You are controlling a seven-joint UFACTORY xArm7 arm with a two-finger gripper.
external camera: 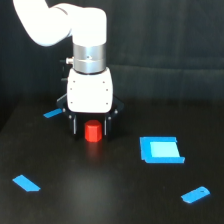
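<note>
A small red block [93, 131] stands on the dark table below the white robot hand. My gripper [91, 127] points straight down with its dark fingers [73, 123] spread wide, one to each side of the block in the picture. Dark gaps show between the block and both fingers, so the fingers look open and not closed on it. How far the fingertips are above the table is hard to tell.
To the right lies a blue-bordered pale square [164, 149]. Blue tape strips mark the table at front left [26, 184], front right [195, 195] and back left [52, 114]. Most of the dark tabletop [110, 185] is clear.
</note>
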